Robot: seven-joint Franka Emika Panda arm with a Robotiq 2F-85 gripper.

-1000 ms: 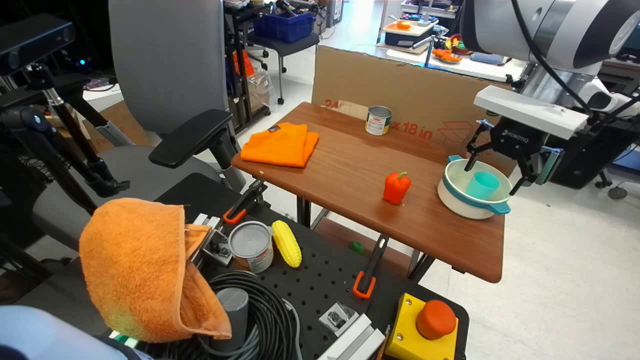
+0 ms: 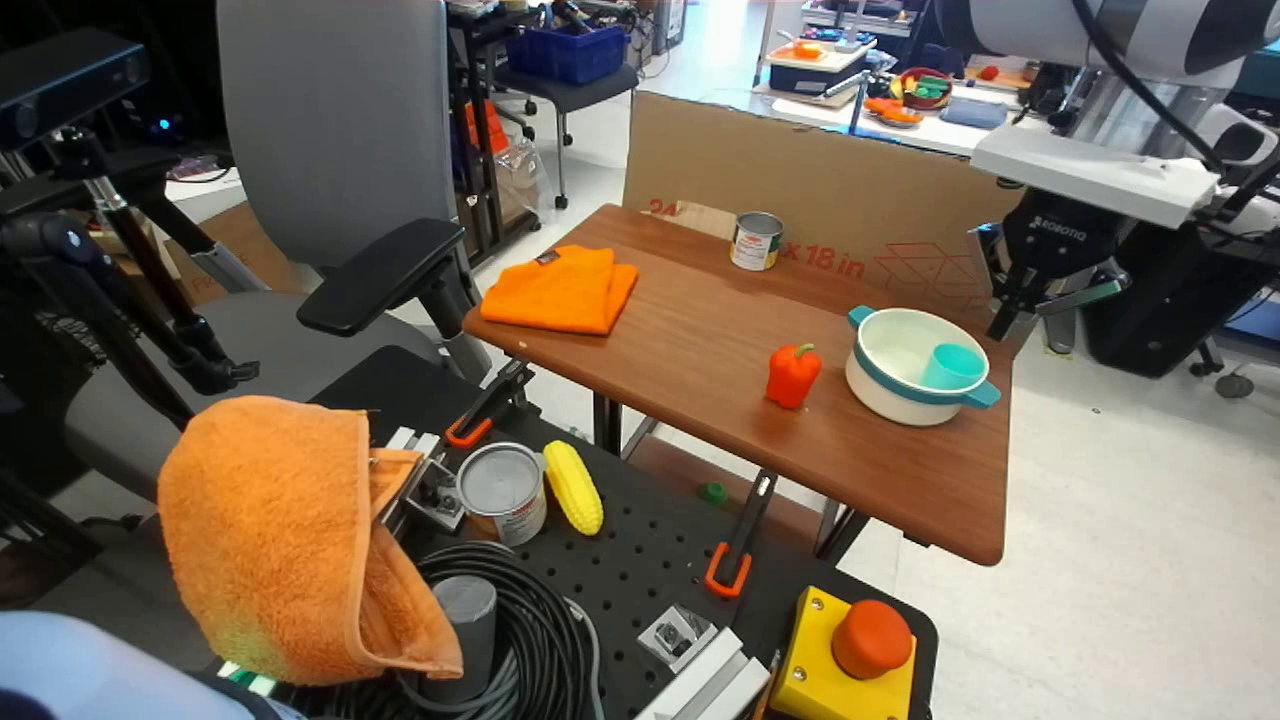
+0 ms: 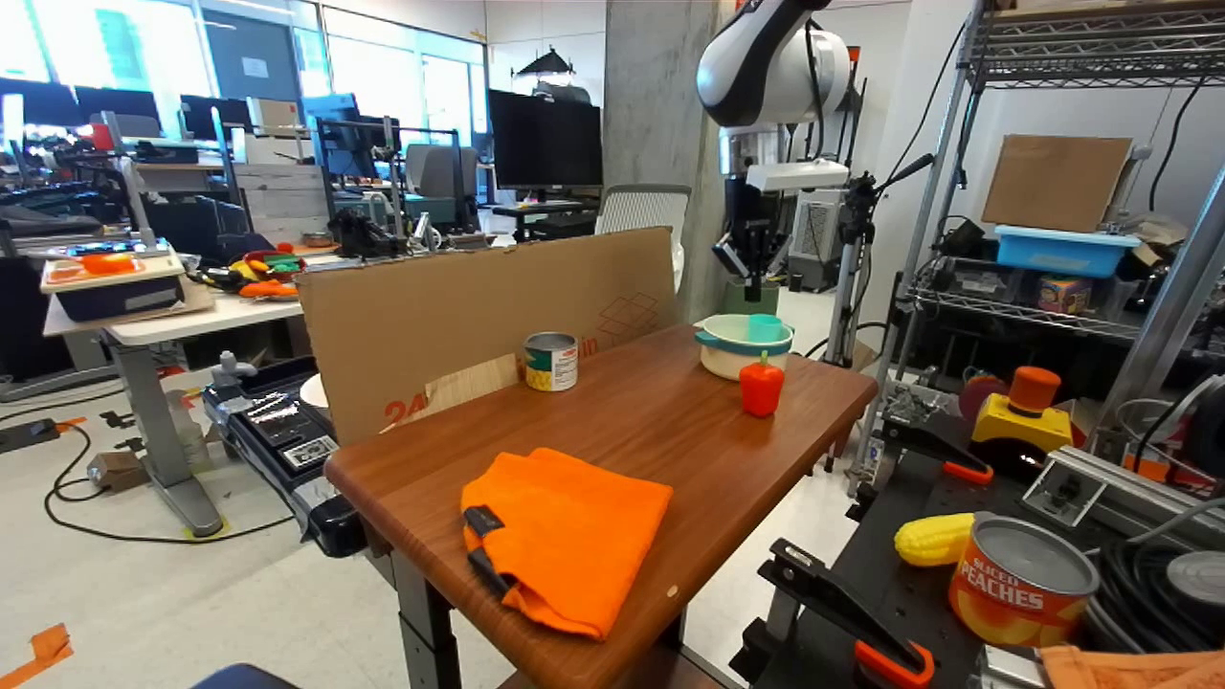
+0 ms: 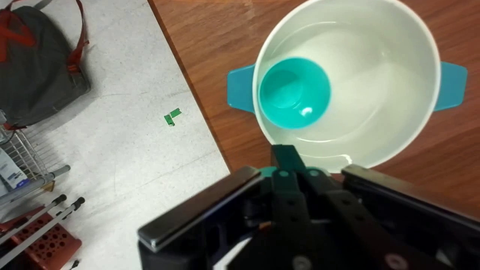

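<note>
A white pot (image 2: 885, 390) with teal handles stands upright near the right end of the brown table (image 2: 708, 348). Inside it, against the wall by one handle, is a turquoise cup (image 4: 294, 93). My gripper (image 2: 1002, 330) hangs beside the pot on its right, with fingertips close together and nothing showing between them. In the wrist view the fingertips (image 4: 285, 155) overlap the pot's near rim; whether they touch it I cannot tell. A red pepper (image 2: 793, 376) is on the table a short way from the pot.
A folded orange cloth (image 3: 574, 534) lies at the table's other end. An open can (image 3: 551, 362) stands near the cardboard (image 3: 494, 310) along the back edge. The table's middle is clear. Beyond its right edge is open floor.
The gripper was open over the pot and is now shut, further right. The pot, with the cup inside, has shifted left on the table, nearer the pepper.
</note>
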